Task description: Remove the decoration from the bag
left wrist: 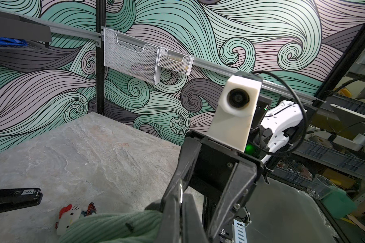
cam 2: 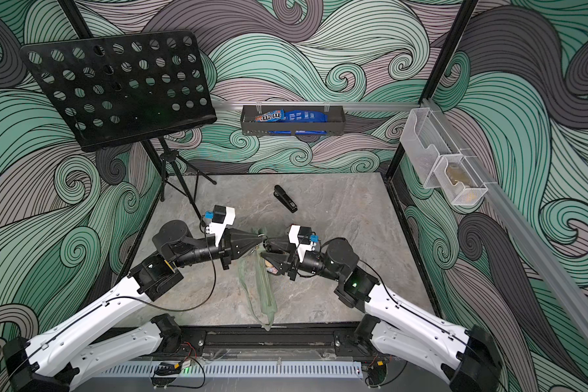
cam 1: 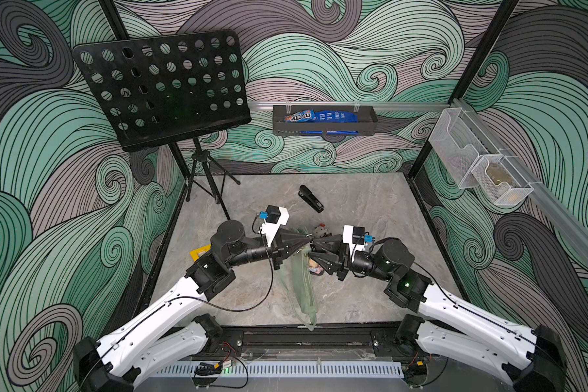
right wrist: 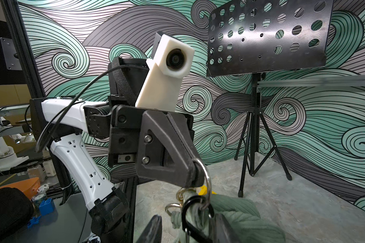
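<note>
The green ribbed bag (cam 1: 300, 287) hangs below the meeting point of both grippers. My left gripper (cam 1: 309, 237) is shut, with a thin silver ring (right wrist: 207, 180) at its fingertips. Below that, a black clasp (right wrist: 186, 216) and a gold ring (right wrist: 180, 196) hang at the gathered top of the bag. My right gripper is part open, one finger (right wrist: 152, 230) on either side of the black clasp. In the left wrist view, a white character charm (left wrist: 69, 218) with red details shows beyond the bag; how it is attached is hidden.
A black stapler (cam 1: 311, 198) lies on the grey table behind the grippers. A small doll (cam 1: 315, 264) is partly hidden under my right gripper. The black music stand (cam 1: 202, 156) rises at the back left. Table on the right is clear.
</note>
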